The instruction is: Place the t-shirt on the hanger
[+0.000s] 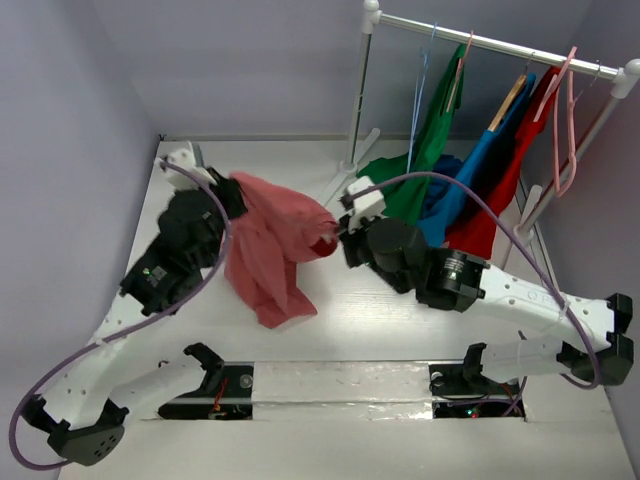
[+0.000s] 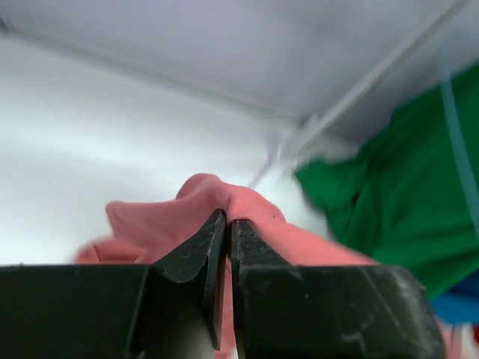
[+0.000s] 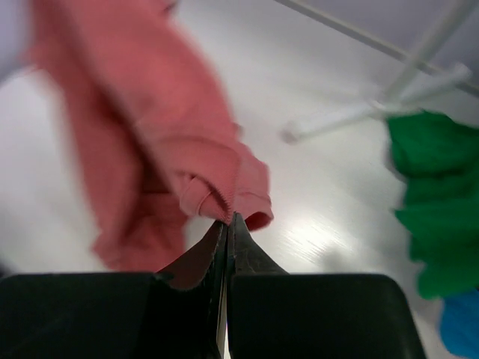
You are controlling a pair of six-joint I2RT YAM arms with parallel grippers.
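The salmon-pink t-shirt [image 1: 270,240] hangs stretched between my two grippers, its lower part trailing toward the white table. My left gripper is shut on a fold of it, with cloth bunched at the fingertips. On the other side my right gripper is shut on another edge, the cloth gathered at its tips. Above the right, a pink hanger [image 1: 565,140] hangs on the rack's rail [image 1: 490,42]; a blue hanger [image 1: 420,95] hangs farther left on it, bare. The shirt's collar cannot be made out.
Green [image 1: 430,140], blue [image 1: 490,160] and red [image 1: 515,170] shirts hang on the rack beyond my right arm. The rack's white foot [image 1: 345,175] stands on the table behind the shirt. Bare table [image 1: 370,320] lies in front.
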